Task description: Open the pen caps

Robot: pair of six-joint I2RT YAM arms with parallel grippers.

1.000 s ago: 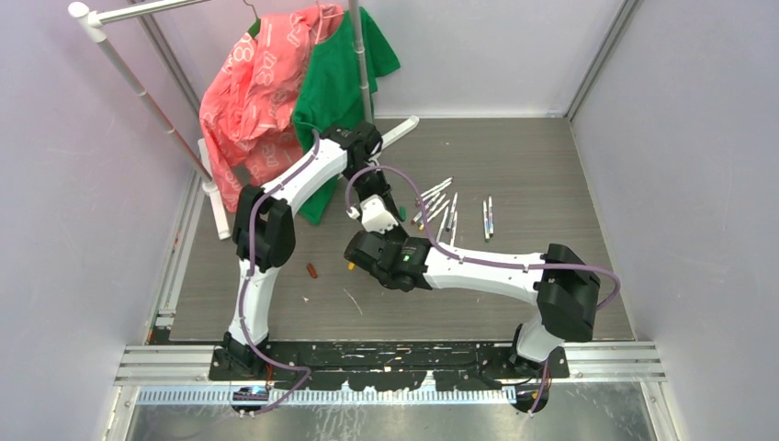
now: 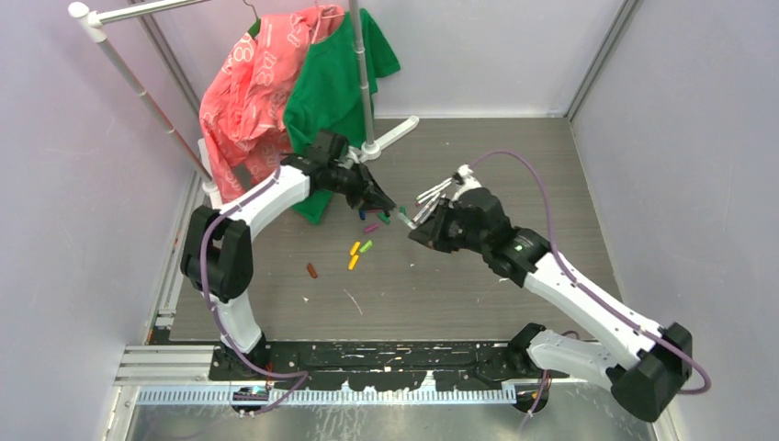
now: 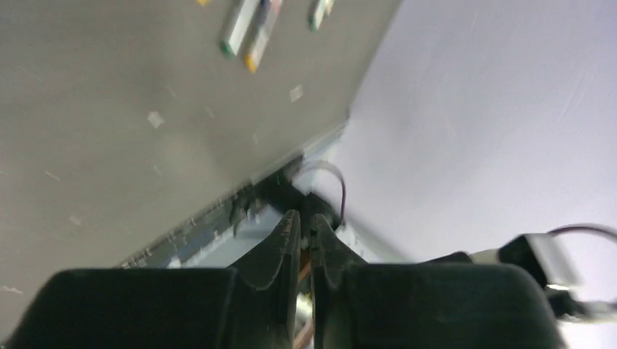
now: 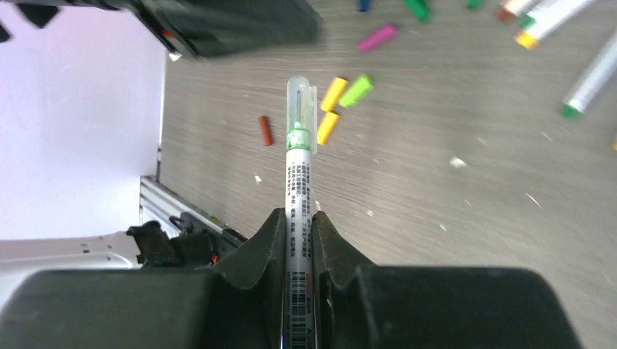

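Observation:
My right gripper is shut on a white pen (image 4: 299, 174) with a clear tip end and green band, pointing out toward my left gripper (image 2: 390, 207). The left gripper's fingers stand close together with nothing seen between them; the left wrist view is blurred. Loose coloured caps lie on the table: yellow (image 4: 334, 94), light green (image 4: 356, 90), magenta (image 4: 377, 38), brown (image 4: 265, 130), dark green and blue. White pens (image 4: 589, 80) with coloured ends lie at the right in the right wrist view.
A clothes rack (image 2: 362, 73) with a pink (image 2: 243, 110) and a green garment (image 2: 331, 92) stands at the back left. The front and right of the table (image 2: 533, 165) are largely clear. Walls border both sides.
Both arms have drawn apart: my left gripper moved back to the left, while my right arm swung to the right with the pen, uncovering more of the caps.

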